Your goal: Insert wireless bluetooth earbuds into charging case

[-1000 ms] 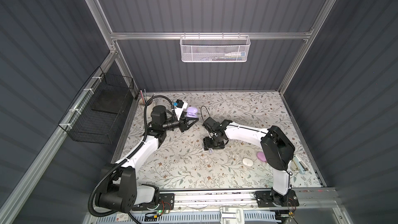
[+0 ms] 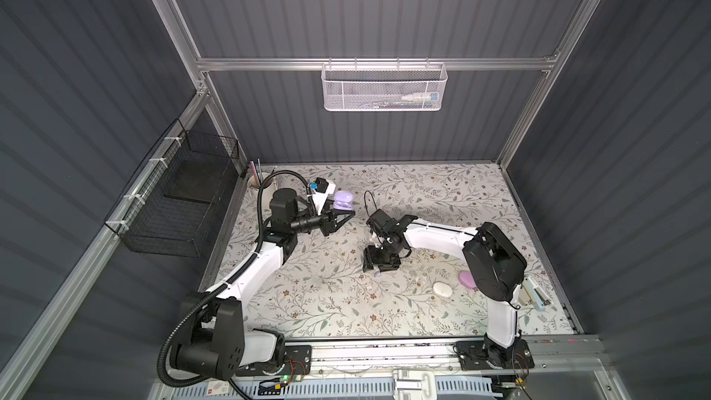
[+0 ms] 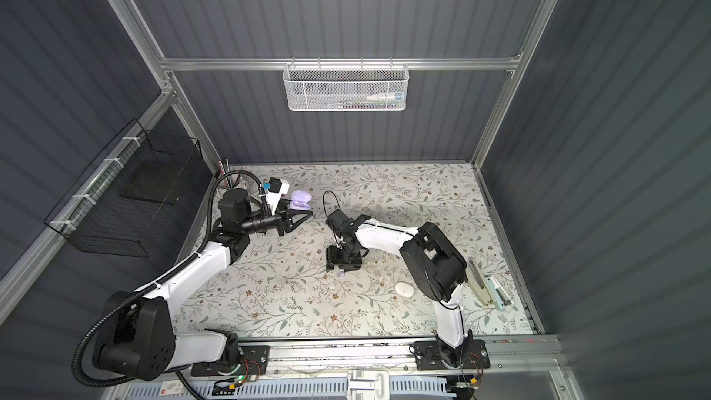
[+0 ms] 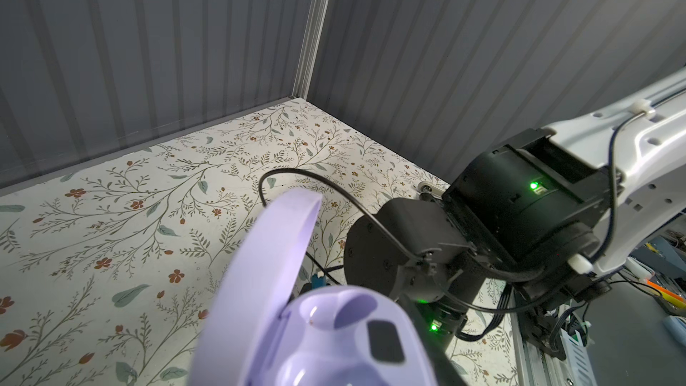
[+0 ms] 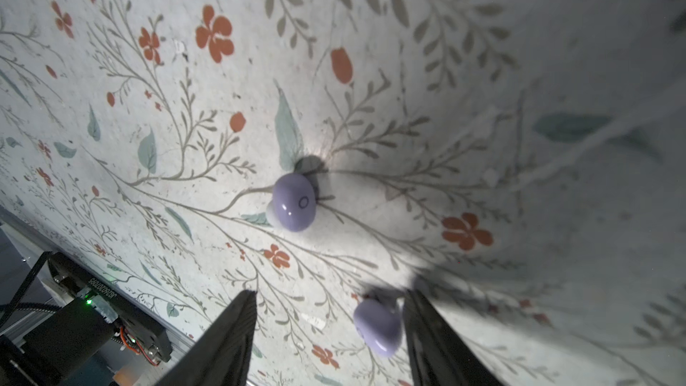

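Note:
The lilac charging case [image 4: 339, 346] stands lid up, its earbud wells empty in the left wrist view. My left gripper [image 2: 343, 210] is shut on the case [image 2: 343, 197], holding it above the table. Two lilac earbuds lie on the patterned tabletop in the right wrist view. One earbud [image 5: 294, 202] rests beyond my fingertips. The other earbud [image 5: 378, 326] sits low in the gap of my right gripper, close beside the right-hand finger [image 5: 436, 343]. The fingers stand apart, and whether that finger touches the earbud I cannot tell.
A white oval object [image 2: 442, 289] and a purple one [image 2: 467, 279] lie to the right of my right gripper. Slim items [image 3: 488, 288] rest by the right edge. At the back left stands a pen cup [image 2: 260, 181]. The front left of the table is clear.
My right gripper has shifted slightly. The left arm and the case have stayed still.

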